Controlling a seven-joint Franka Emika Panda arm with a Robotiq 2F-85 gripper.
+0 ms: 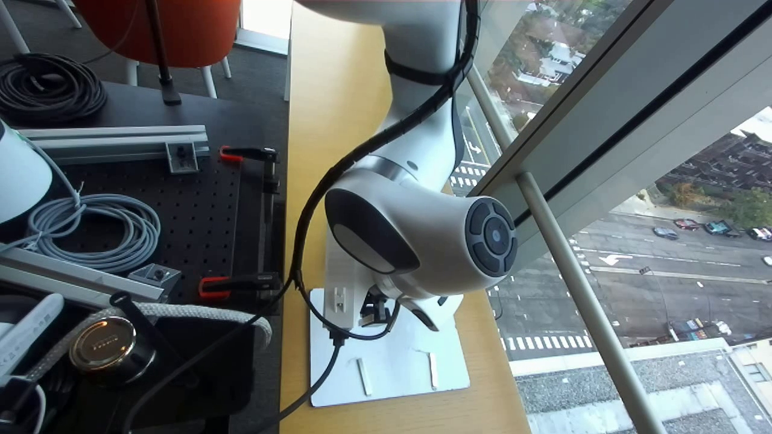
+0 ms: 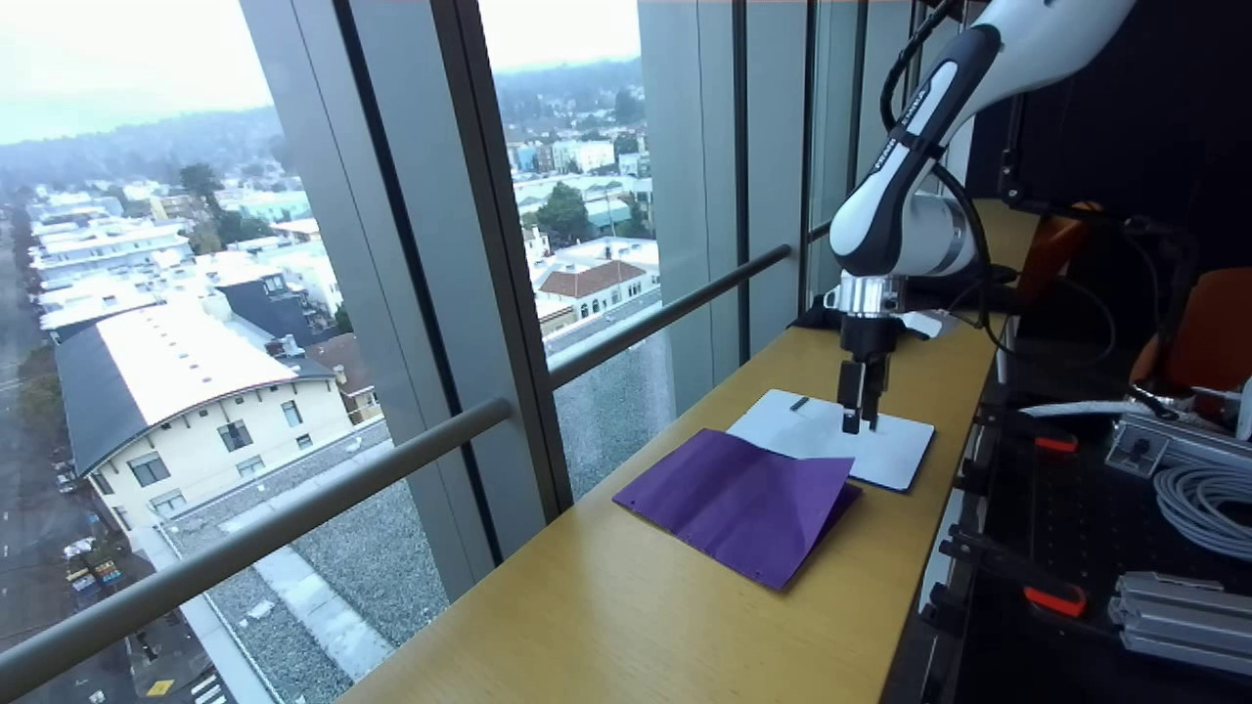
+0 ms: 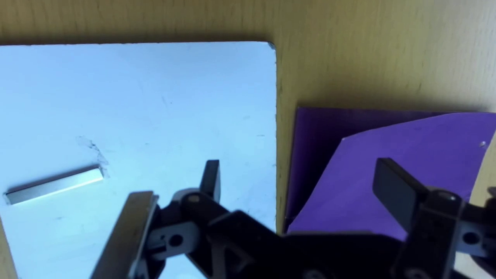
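My gripper (image 2: 864, 420) points down over the white board (image 2: 798, 424), close to its edge on the purple folder's side. A purple folder (image 2: 739, 493) lies on the wooden counter beside the board, its top flap lifted at one corner. In the wrist view the gripper is open with nothing between its fingers. One fingertip (image 3: 212, 179) appears over the board (image 3: 139, 102), the other over the purple folder (image 3: 395, 139). Exterior view 1 shows the gripper (image 1: 376, 311) partly covered by the arm, which hides the folder.
Small pale strips (image 1: 363, 377) sit on the board. A metal rail (image 1: 586, 304) and windows border one side of the counter. Clamps (image 2: 1056, 600) and a dark bench with coiled cable (image 1: 98, 231) border the other. The counter's near part (image 2: 657, 622) is bare in exterior view 2.
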